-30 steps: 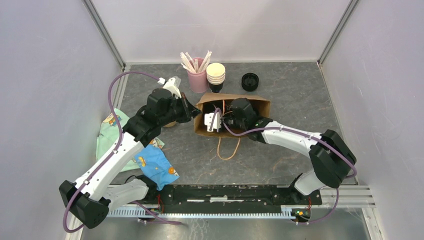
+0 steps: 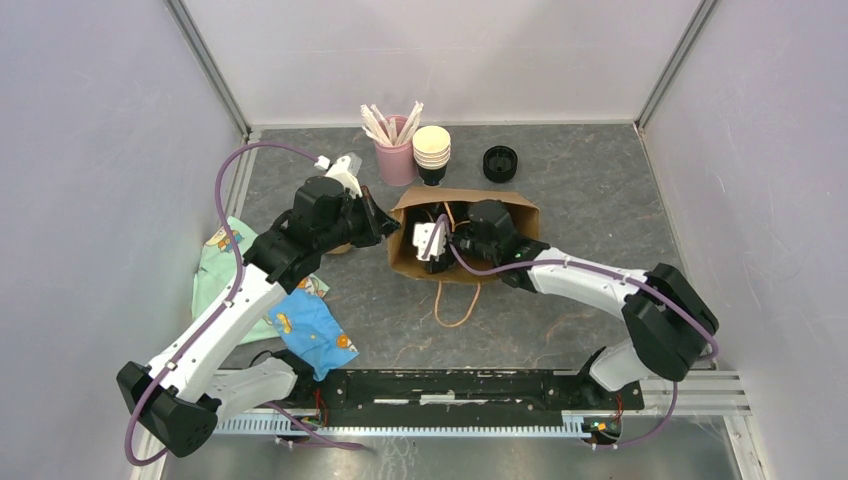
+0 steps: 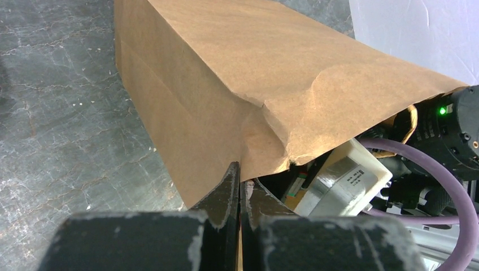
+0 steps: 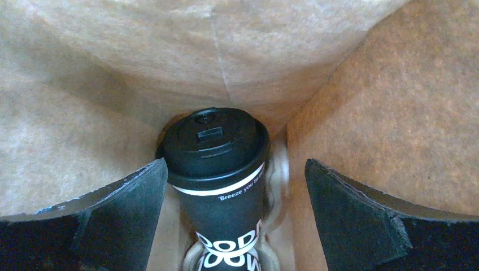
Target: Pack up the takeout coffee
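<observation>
A brown paper bag stands open in mid-table; the left wrist view shows its creased side and rim. My left gripper is shut at the bag's left rim, close against the paper; whether paper is between its fingertips is unclear. My right gripper reaches down inside the bag, open, its fingers either side of a black lidded coffee cup, which stands upright low in the bag. In the top view the right gripper hides most of the bag's inside.
A pink holder of white sticks, a stack of cups and a black lid stand behind the bag. Green and blue cloths lie at the left. The table's right side is clear.
My right arm has shifted slightly within the bag in the top view. The left arm holds the same place.
</observation>
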